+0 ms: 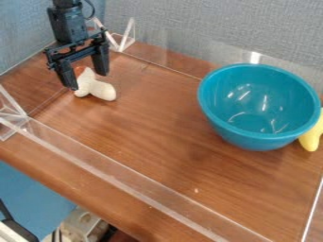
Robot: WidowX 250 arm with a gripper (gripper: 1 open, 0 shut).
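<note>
My black gripper [78, 60] is open at the back left of the wooden table, just over a pale cream plush-like object [96, 87] with an orange-red part at its upper left. That object lies on the table beneath the fingers, partly hidden by them. A large teal bowl [259, 106] stands on the right side of the table.
A yellow object [312, 134] sits behind the bowl at the right edge. Clear barriers with white brackets [10, 118] line the table's sides, and grey padded walls rise behind. The middle of the table is bare wood [151, 142].
</note>
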